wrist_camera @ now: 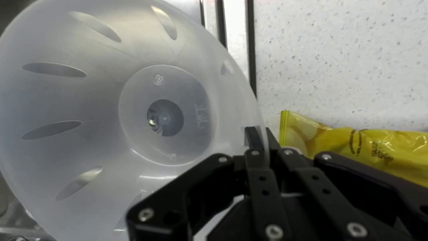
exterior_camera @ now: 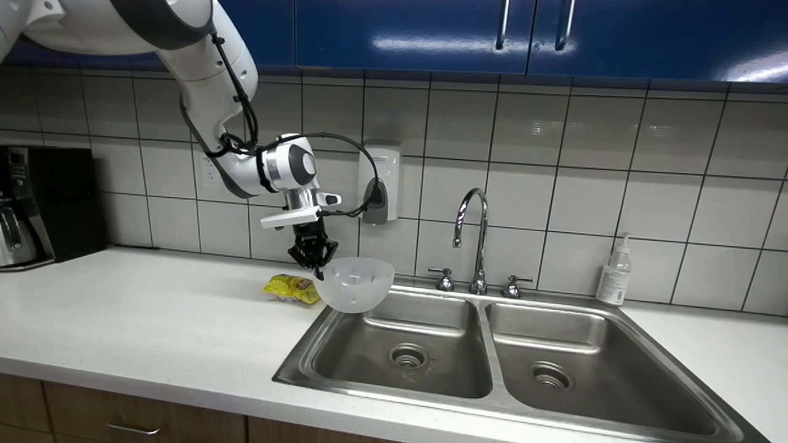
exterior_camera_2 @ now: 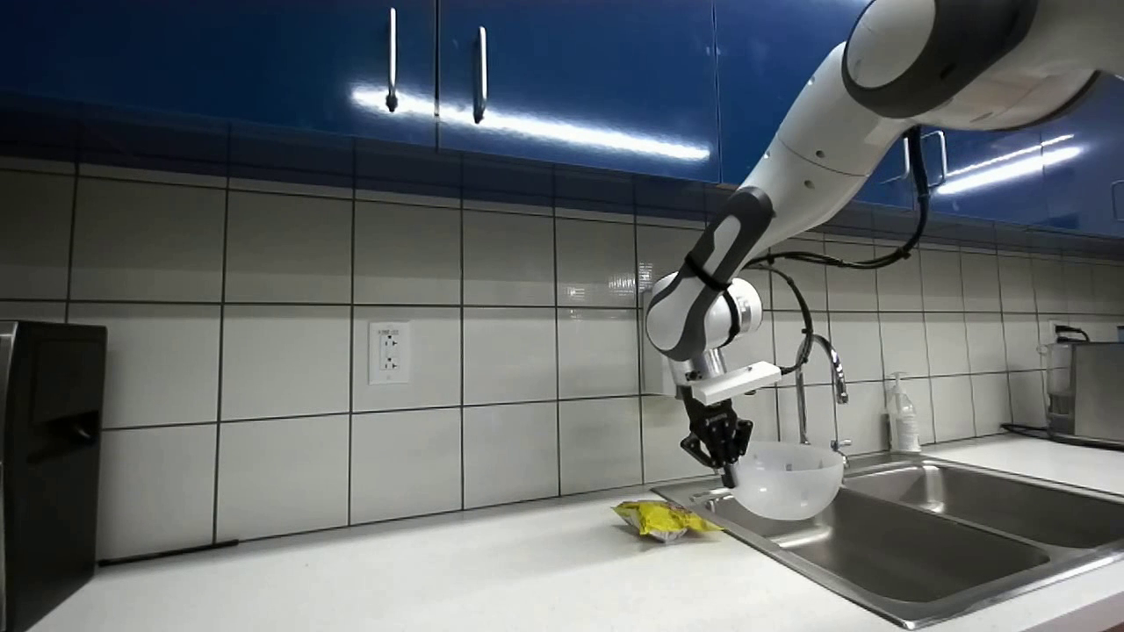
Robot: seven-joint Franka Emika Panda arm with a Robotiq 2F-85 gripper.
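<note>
A frosted, translucent bowl (exterior_camera: 356, 285) with slots in its wall hangs upright at the left edge of the sink. My gripper is shut on its rim, one finger inside the wall and the other outside. Nothing lies inside the bowl (wrist_camera: 166, 88); its bottom has a round hole or clear patch. Just beside the gripper, a yellow packet (exterior_camera_2: 664, 520) rests on the counter. In the wrist view the packet (wrist_camera: 361, 148) shows right of the fingers, partly covered by them.
The double sink (exterior_camera: 487, 325) has two empty basins and a tall faucet (exterior_camera: 480, 236) behind. A soap bottle (exterior_camera: 614, 273) stands at its back right. The white counter (exterior_camera: 162, 317) is clear left of the packet, as far as the coffee maker (exterior_camera: 52, 207).
</note>
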